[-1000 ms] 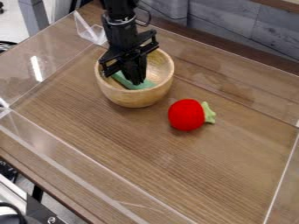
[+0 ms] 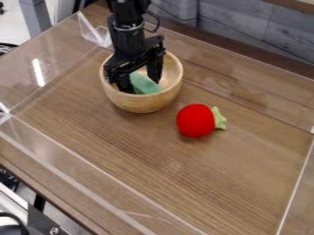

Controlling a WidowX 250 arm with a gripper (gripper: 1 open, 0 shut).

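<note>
My black gripper (image 2: 134,58) hangs down from the top of the camera view into a wooden bowl (image 2: 142,103), its two fingers spread open. A green object (image 2: 146,84) lies in the bowl, partly behind the gripper. Dark shapes at the bowl's left side are hard to tell apart from the fingers. A red round object (image 2: 196,120) with a pale green top (image 2: 219,118) lies on the table to the right of the bowl, toward the front.
The wooden table (image 2: 157,184) is otherwise clear in front and to the right. A grey wall (image 2: 258,27) stands at the back right, and the table's edge runs along the lower left.
My gripper's fingers have spread wider over the bowl, and more of the green object shows at the right of the bowl's inside.
</note>
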